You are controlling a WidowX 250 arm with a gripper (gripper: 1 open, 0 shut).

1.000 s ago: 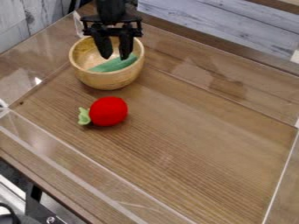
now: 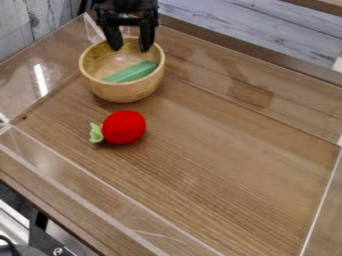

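Note:
A wooden bowl (image 2: pixel 122 87) stands at the upper left of the camera view with a long green object (image 2: pixel 131 72) lying inside it. My black gripper (image 2: pixel 131 42) hangs over the back of the bowl, open, its two fingers apart with nothing seen between them. A red object with a green top (image 2: pixel 122 127), like a toy vegetable, lies on the table in front of the bowl.
The wooden table (image 2: pixel 234 165) is clear across its middle and right. A grey wall (image 2: pixel 34 40) runs along the upper left, near the bowl.
My gripper has risen toward the back, away from the green object, which stays in the bowl. The red object has not moved.

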